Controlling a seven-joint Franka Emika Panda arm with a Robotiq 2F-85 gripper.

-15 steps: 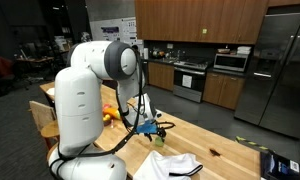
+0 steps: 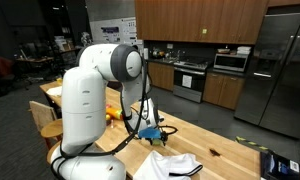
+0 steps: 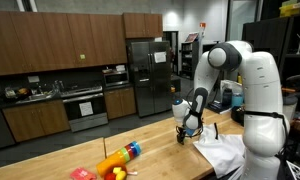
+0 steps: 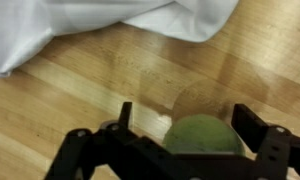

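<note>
A round green object (image 4: 203, 134) lies on the wooden table, low in the wrist view. My gripper is open, its two dark fingers (image 4: 118, 133) on either side of this object, at least as seen from above. Whether they touch it cannot be told. In exterior view 1 the gripper (image 2: 158, 136) is low over the table and mostly hides the object. A crumpled white cloth (image 2: 173, 166) lies close by; part of the cloth (image 4: 100, 12) crosses the top of the wrist view.
Toy-like coloured pieces, among them a yellow and orange one (image 3: 118, 159) and a red one (image 3: 82, 173), lie on the table away from the gripper. Dark items (image 2: 280, 166) stand at the right table end in exterior view 1. Bare tabletop (image 2: 215, 150) stretches between.
In exterior view 1 my gripper has come down towards the green object, which showed more clearly below it a second ago. The white cloth has stayed in place.
</note>
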